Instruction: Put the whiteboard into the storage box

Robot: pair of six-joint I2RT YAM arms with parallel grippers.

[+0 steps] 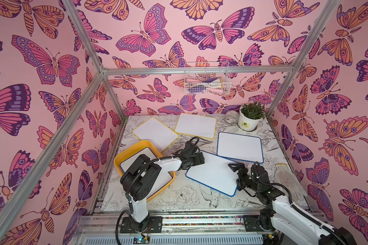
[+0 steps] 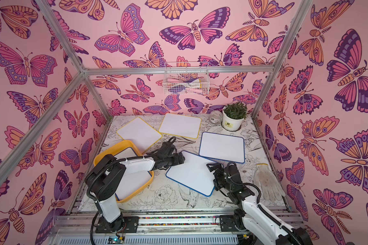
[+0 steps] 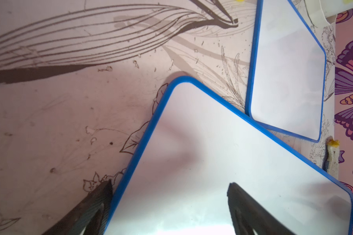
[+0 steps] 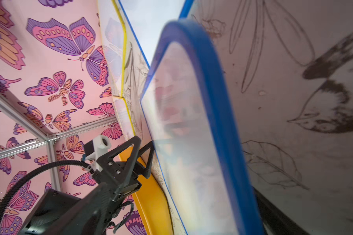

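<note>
A white whiteboard with a blue frame (image 1: 216,171) lies on the table between my two arms. At its left end my left gripper (image 1: 199,158) is open; the left wrist view has the board's blue edge passing between its spread fingers. My right gripper (image 1: 237,178), open too, is at the opposite end. From the right wrist view, the board's near edge runs between its fingers, with one finger (image 4: 276,215) beyond the rim. Neither grips the board. The yellow storage box (image 1: 119,157) sits at the left, partly covered by my left arm, with a whiteboard (image 1: 128,162) inside.
Another blue-framed whiteboard (image 1: 240,147) lies close behind the first at the right. Two yellow-framed boards (image 1: 155,132) (image 1: 195,125) rest at the back. A potted plant (image 1: 249,122) stands back right, a glove (image 1: 288,179) at the right edge. Front centre table is bare.
</note>
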